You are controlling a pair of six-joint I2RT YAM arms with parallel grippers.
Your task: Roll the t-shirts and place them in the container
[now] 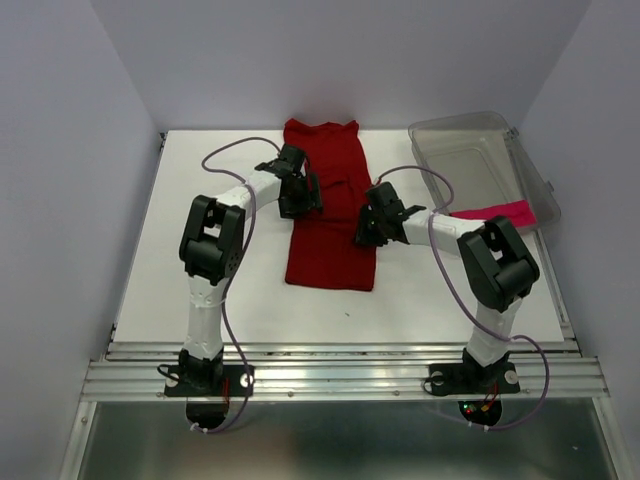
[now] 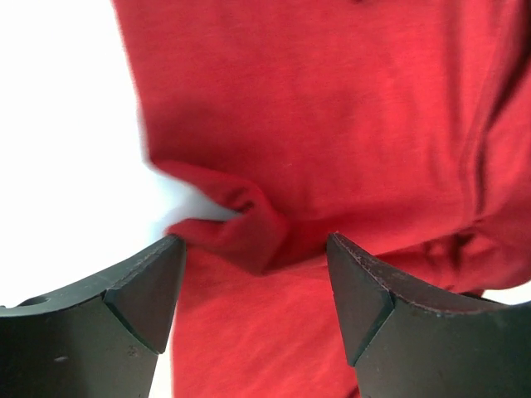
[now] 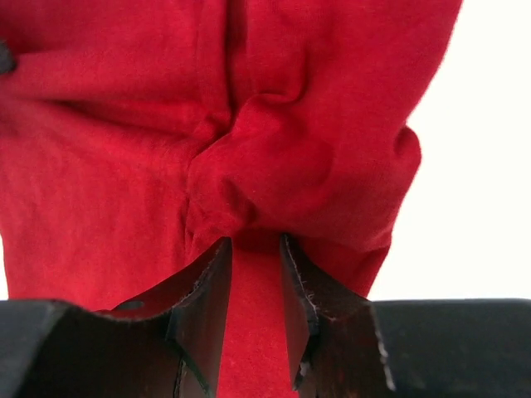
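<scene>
A dark red t-shirt [image 1: 331, 260] lies lengthwise on the white table, its far end spread wide and its middle bunched in cross folds. At the shirt's left edge my left gripper stands open, with a small raised fold of cloth [image 2: 241, 228] just beyond and between its fingertips. My right gripper [image 1: 361, 240] is at the right edge of the shirt, its fingers part open over the cloth. In the right wrist view a thick fold [image 3: 307, 166] lies just ahead of the right fingertips [image 3: 222, 253]; whether cloth is pinched there is hard to see.
A clear plastic bin [image 1: 462, 160] stands at the back right, with a bright pink folded cloth [image 1: 500, 213] in its near end. Bare white table [image 1: 180, 310] is free at the left and in front.
</scene>
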